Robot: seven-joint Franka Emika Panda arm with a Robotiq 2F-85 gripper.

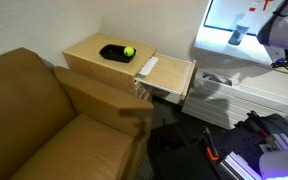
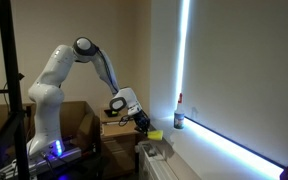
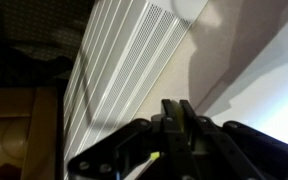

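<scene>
A yellow-green object is at my gripper, above the white ledge by the window. My gripper is shut on it; in the wrist view only a small dull-yellow patch shows between the dark fingers. What the object is cannot be made out, as the fingers hide most of it. In exterior view 1 my gripper is at the right edge, and the object is hard to see there.
A clear bottle with a blue label and a red top stands on the windowsill. On the wooden cabinet sits a black tray with a yellow-green ball, and a white item lies in the open drawer. A white slatted radiator runs below the sill. A brown sofa fills the left.
</scene>
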